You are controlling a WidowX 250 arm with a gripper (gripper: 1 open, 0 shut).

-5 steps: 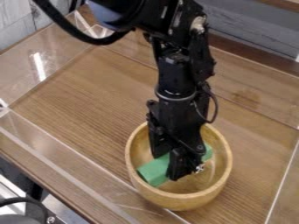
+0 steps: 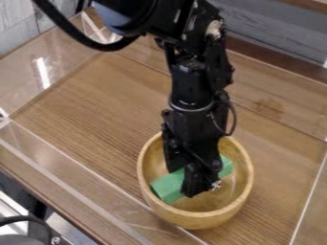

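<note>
A yellow bowl (image 2: 232, 201) stands on the wooden table near the front center. Inside it lies a green bar-shaped object (image 2: 170, 186). My black gripper (image 2: 205, 181) reaches down into the bowl over the middle of the green object and is shut on it, its fingertips partly hidden by the gripper's own body.
The wooden table (image 2: 90, 115) is clear to the left and right of the bowl. A grey wall edge runs along the back right, and cables sit at the lower left beyond the table's edge.
</note>
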